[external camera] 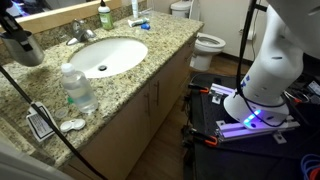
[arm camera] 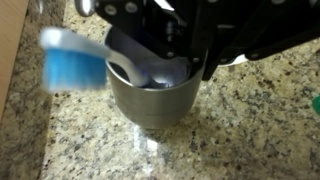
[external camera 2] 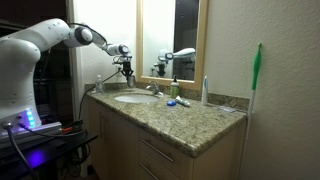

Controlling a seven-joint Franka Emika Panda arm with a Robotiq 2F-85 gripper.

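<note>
A metal cup (arm camera: 155, 105) hangs over the granite counter in the wrist view, with my gripper shut on its wall near the rim. The black finger parts hide some of that rim. Out of the cup leans a toothbrush (arm camera: 78, 67) with blue bristles, its head close to the camera and its lower end inside the cup. Exterior view 1 has the cup (external camera: 24, 50) at the upper left, cut by the frame edge. From the other side, in exterior view 2, it is small and near the counter's far left end.
A clear bottle (external camera: 78, 88) stands on the counter left of the sink (external camera: 112, 52), beside small white items (external camera: 72, 125). A faucet (external camera: 80, 32) and a green soap bottle (external camera: 105, 15) are behind the basin. Tubes lie at the far end; open counter (external camera 2: 215, 125) is at right.
</note>
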